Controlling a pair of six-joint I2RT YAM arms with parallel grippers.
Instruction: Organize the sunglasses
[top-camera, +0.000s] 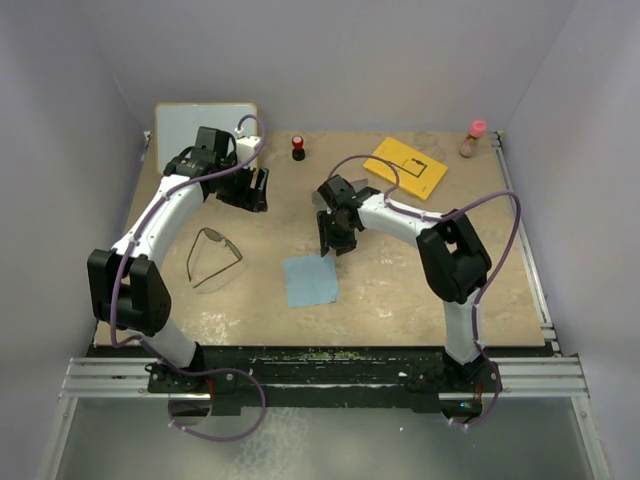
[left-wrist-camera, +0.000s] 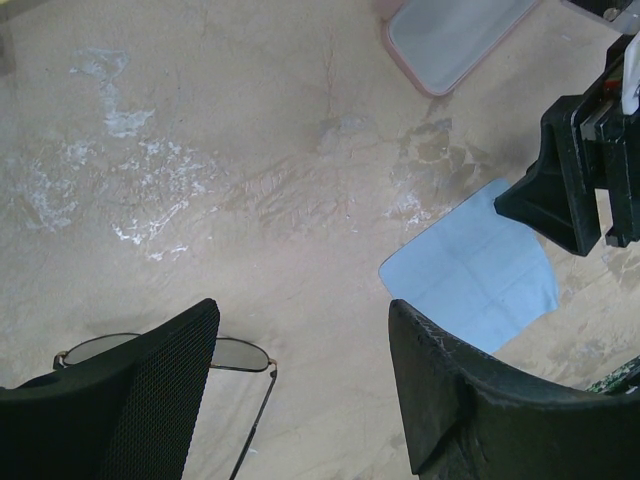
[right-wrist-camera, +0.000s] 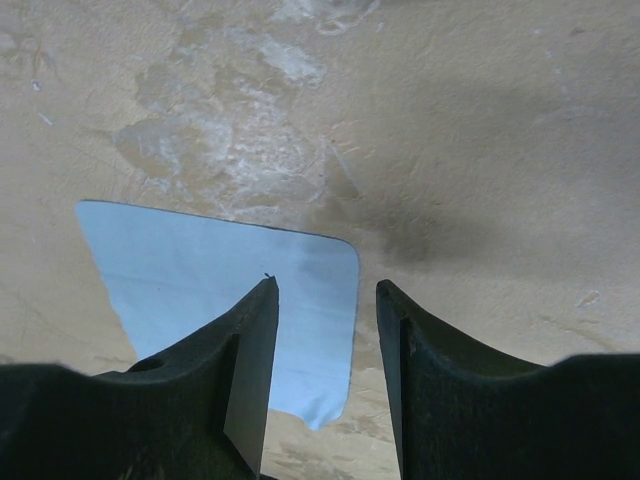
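Observation:
The sunglasses (top-camera: 212, 262) lie with temples unfolded on the left of the table; in the left wrist view their lenses (left-wrist-camera: 238, 354) show partly behind my fingers. A square light-blue cloth (top-camera: 310, 282) lies at the middle front, also in the right wrist view (right-wrist-camera: 315, 330). My left gripper (top-camera: 245, 190) is open, above the table beyond the sunglasses, nothing between its fingers. My right gripper (top-camera: 336, 240) is open above the cloth's back right corner, nothing between its fingers.
A yellow board (top-camera: 420, 160) lies at back right. A pink-rimmed tray (left-wrist-camera: 450, 40) sits behind the right gripper. A white board (top-camera: 185, 125), a red-topped bottle (top-camera: 298, 147) and a pink-capped bottle (top-camera: 470, 138) stand at the back. The right front is clear.

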